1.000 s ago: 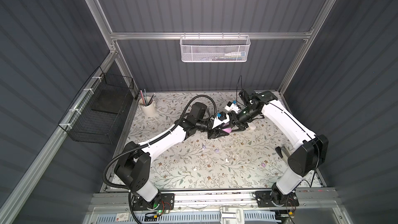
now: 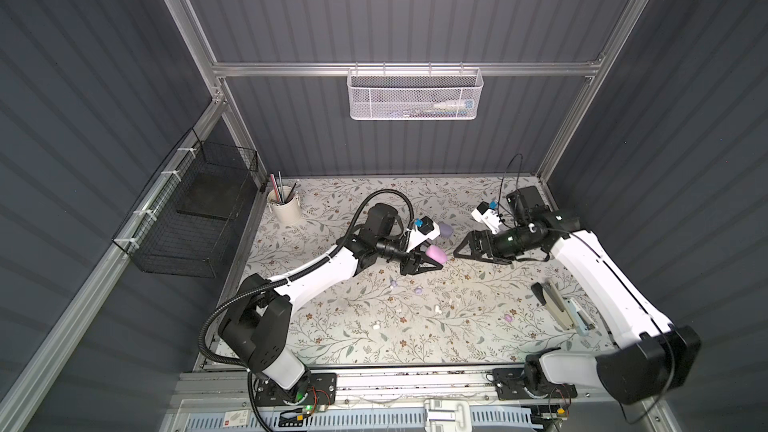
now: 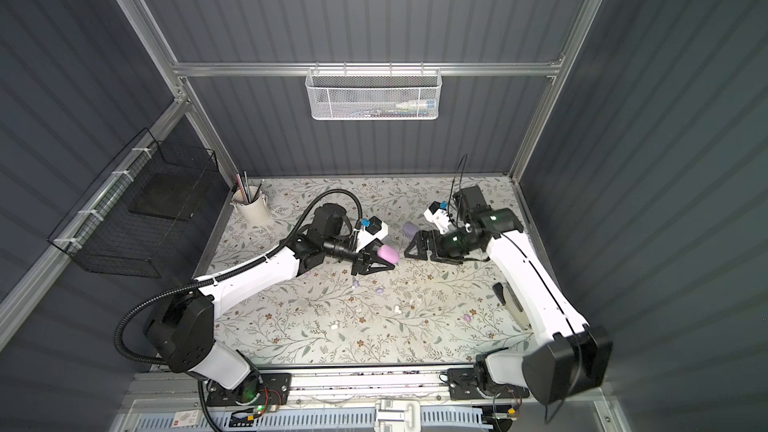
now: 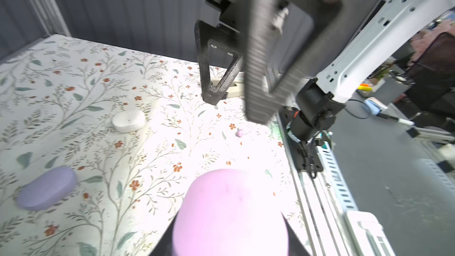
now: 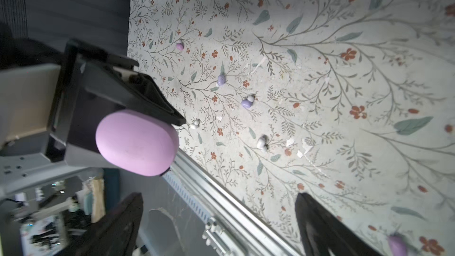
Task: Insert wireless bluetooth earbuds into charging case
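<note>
A rounded pink charging case is held above the table by my left gripper, which is shut on it. Whether its lid is fully shut is hard to tell. To its right, apart from it, my right gripper stands open; its two fingers have nothing between them in the right wrist view. Loose earbuds lie on the table: a pink one far left, another pink one lower right, lavender ones and white ones. A lavender case and a white case rest on the cloth.
On the right edge lie some flat tools. A pen cup stands at the back left. A black wire basket hangs on the left wall and a white one on the back wall. The front middle has free room between earbuds.
The right gripper was against the pink case about a second ago; now it has drawn back to the right, clear of it. The left arm has barely moved and keeps the case.
</note>
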